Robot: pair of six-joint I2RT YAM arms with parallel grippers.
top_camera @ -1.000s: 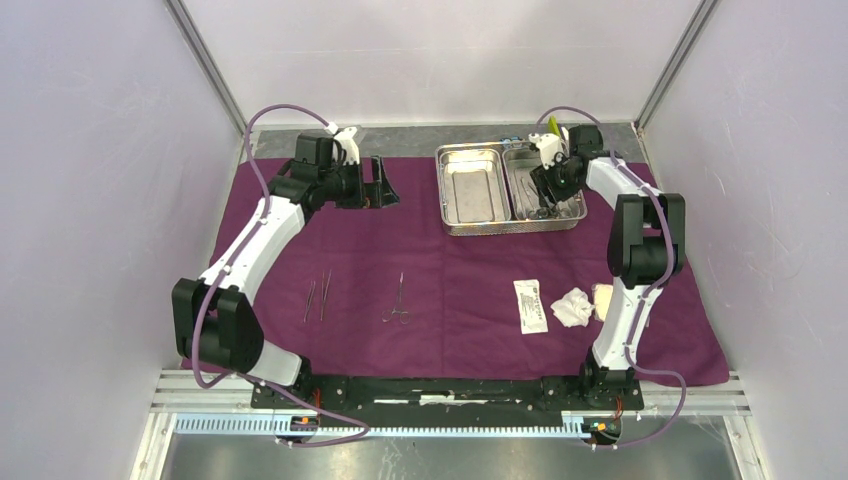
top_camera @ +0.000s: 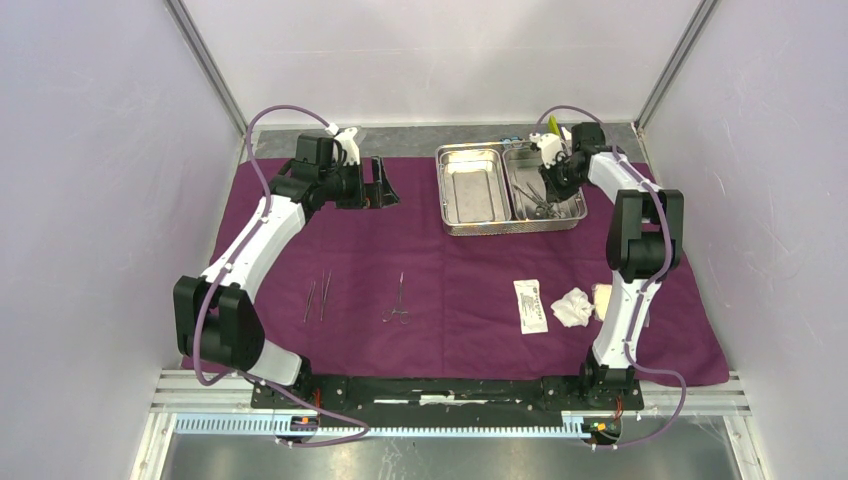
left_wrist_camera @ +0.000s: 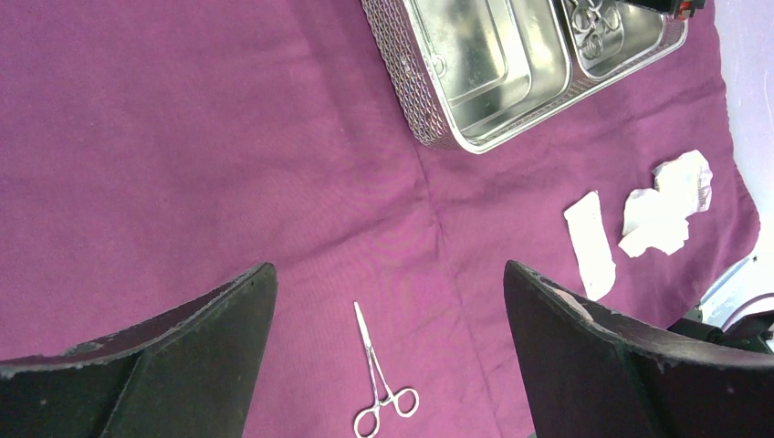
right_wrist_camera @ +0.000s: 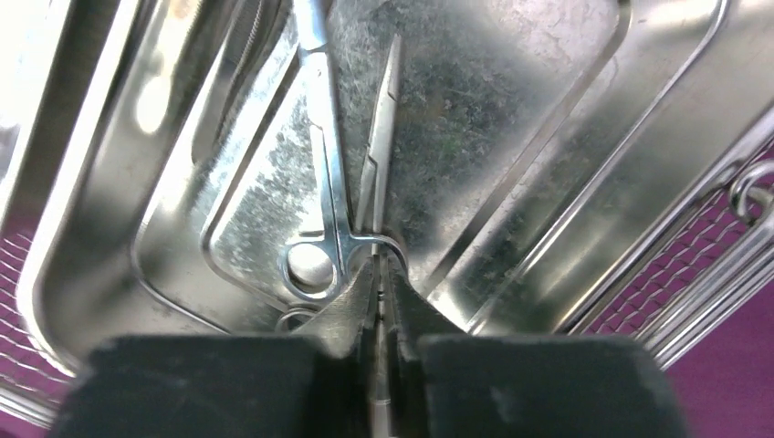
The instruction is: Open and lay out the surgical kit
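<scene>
The metal kit [top_camera: 470, 220] lies open at the back, two trays side by side. In its right tray [right_wrist_camera: 493, 137] are scissor-like instruments [right_wrist_camera: 325, 164], a clamp [right_wrist_camera: 381, 137] and tweezers [right_wrist_camera: 219, 100]. My right gripper is over that tray at the clamp's handle, its fingers close together; whether anything is held is unclear. My left gripper [top_camera: 380, 183] stands open and empty left of the kit. A ringed instrument [left_wrist_camera: 383, 397] and two slim instruments [top_camera: 324, 295] lie on the purple cloth [top_camera: 440, 350].
A white packet [top_camera: 530, 306], crumpled white gauze [top_camera: 572, 306] and a pale pad [top_camera: 602, 300] lie front right. The cloth's middle and left-centre are mostly clear. Small coloured items sit behind the kit, partly hidden.
My right gripper has risen slightly and shifted toward the back, uncovering more of the instruments in the tray. The left arm is still.
</scene>
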